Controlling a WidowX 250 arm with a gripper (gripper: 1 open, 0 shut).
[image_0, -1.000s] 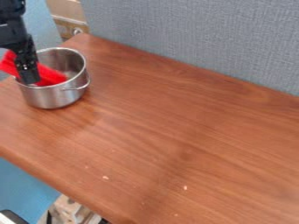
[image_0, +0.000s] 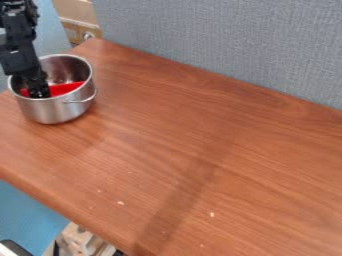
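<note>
A steel pot (image_0: 56, 109) stands at the left end of the wooden table, with a red object (image_0: 64, 88) lying inside it. The black gripper (image_0: 38, 88) reaches down into the pot at its left side, beside the red object. Its fingertips are partly hidden by the pot and dark, so their grip is hard to see.
The wooden table (image_0: 214, 170) is clear to the right of the pot. A grey padded wall (image_0: 227, 40) runs along the back. The table's edge lies at the lower left.
A second ago the red piece stood tilted up at the gripper above the pot's rim; now it lies low inside the pot, with the gripper still down at it.
</note>
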